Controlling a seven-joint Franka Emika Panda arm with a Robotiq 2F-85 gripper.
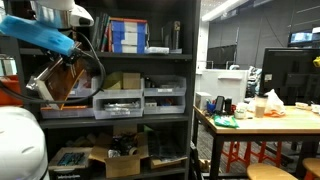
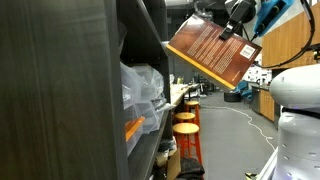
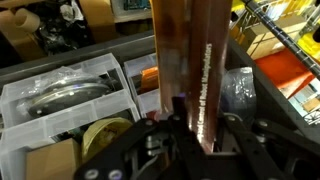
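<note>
A brown hardback book hangs tilted in exterior view 2, its broad cover with pale printing towards the camera. My gripper is shut on one edge of it. From the wrist view, the spine of the book with its white lettering rises away from the fingers. Exterior view 1 shows the gripper at the upper left, in front of the shelf unit, with the book partly lost against the arm and the clutter behind.
Books stand upright on the upper shelf. Below them are clear plastic bins and, lower down, an open cardboard box. A wooden table with objects stands at the right. Floor shows free beyond the stools.
</note>
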